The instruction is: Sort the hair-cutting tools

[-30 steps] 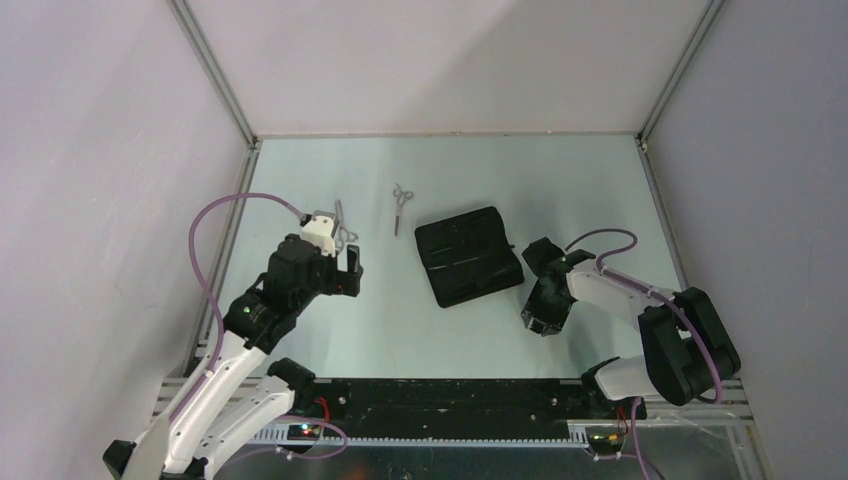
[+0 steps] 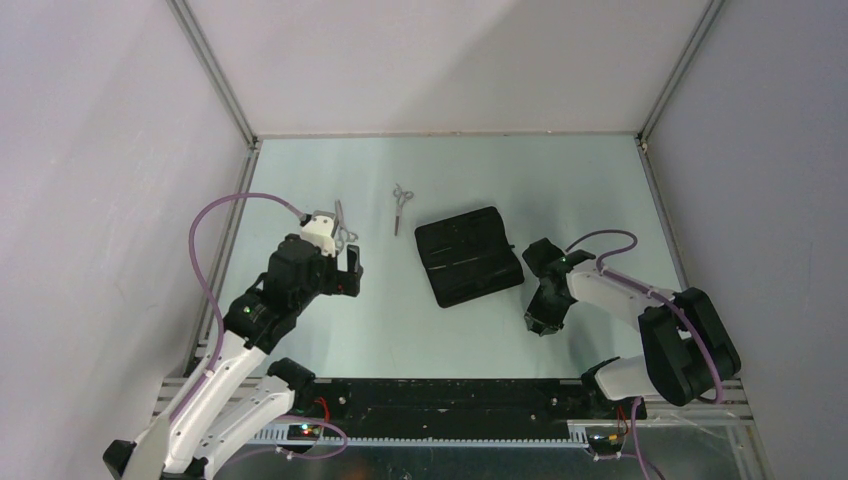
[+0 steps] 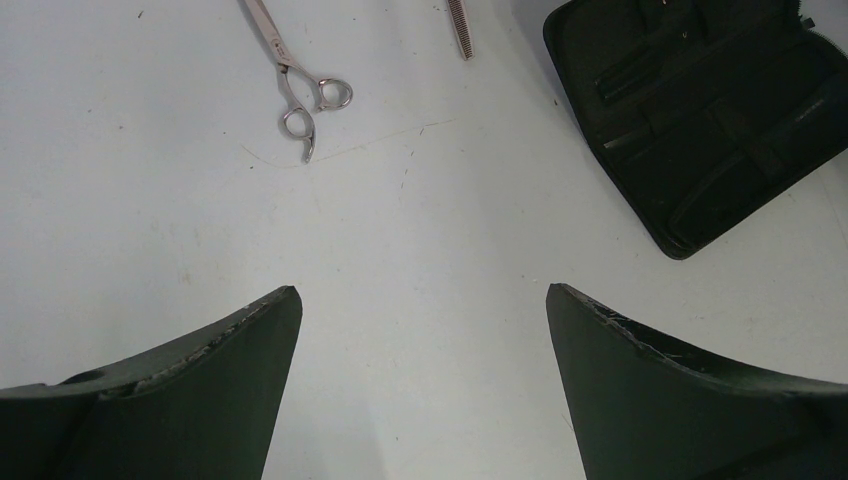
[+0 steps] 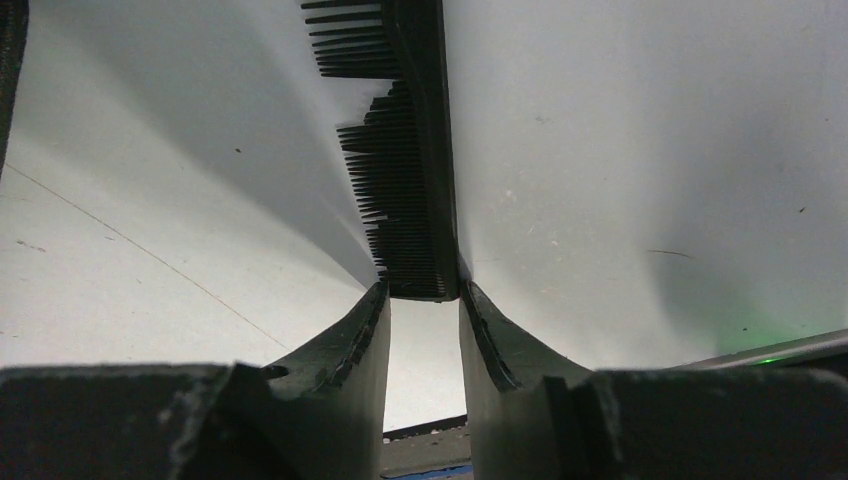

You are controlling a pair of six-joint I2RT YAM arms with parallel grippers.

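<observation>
A black comb [image 4: 425,150] lies on the white table in the right wrist view. Its fine-toothed end reaches between the fingertips of my right gripper, one at each edge; whether they press on it, I cannot tell. In the top view the right arm hides this comb. My left gripper is open and empty over bare table. Ahead of it in the left wrist view lie silver scissors [image 3: 287,62] and the toothed tip of another tool [image 3: 460,30]. The black case [image 2: 465,257] lies unfolded mid-table, and a second pair of scissors [image 2: 401,205] rests left of it.
The case's edge [image 4: 12,70] shows at the left of the right wrist view, apart from the comb. Bare table [image 2: 400,335] stretches between the two arms at the front. A metal rail [image 4: 780,352] runs behind the right gripper.
The fingertip end of my right gripper has shifted very slightly to the right in the top view. The left arm, the case and the scissors have stayed put.
</observation>
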